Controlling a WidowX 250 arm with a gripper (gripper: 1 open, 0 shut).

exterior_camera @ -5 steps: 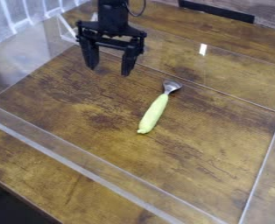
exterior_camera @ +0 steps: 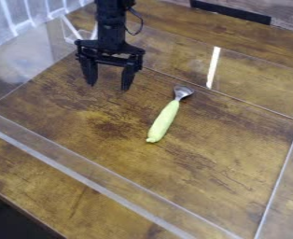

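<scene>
My black gripper (exterior_camera: 108,69) hangs in the upper left of the camera view, open, with its two fingers apart above the wooden surface and nothing seen between them. Down and to the right of it lies a long pale green object (exterior_camera: 164,121), like a corn cob, set diagonally on the wood. A small grey metal piece (exterior_camera: 182,92) sits at its upper end; whether the two are joined I cannot tell.
Clear plastic walls (exterior_camera: 87,182) enclose the wooden work area (exterior_camera: 75,117) on the sides. A white railed object (exterior_camera: 19,19) stands at the top left. The wood is otherwise bare, with free room around the green object.
My gripper has shifted slightly to the left and down in the view over the last second. The green object and grey piece have stayed where they were.
</scene>
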